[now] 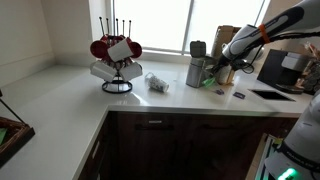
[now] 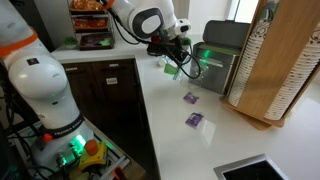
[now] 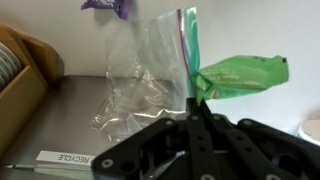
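My gripper is shut with a crumpled green wrapper [image 3: 243, 76] at its fingertips. A clear zip bag [image 3: 150, 75] with a green seal strip hangs against the same fingertips; whether it is pinched too is hard to tell. In exterior view 2, green material [image 2: 170, 68] shows below the white hand. The grey bin [image 2: 217, 68] stands close by with its lid [image 2: 225, 34] up. A RECYCLE label [image 3: 66, 158] marks the bin in the wrist view, where the bag overlaps the bin's opening.
Two purple wrappers [image 2: 194, 119] [image 2: 190, 98] lie on the white counter. A wooden slatted holder [image 2: 270, 62] rises beside the bin. A mug rack [image 1: 118, 60] and a white mug lying on its side are farther left. Much of the counter's left side is bare.
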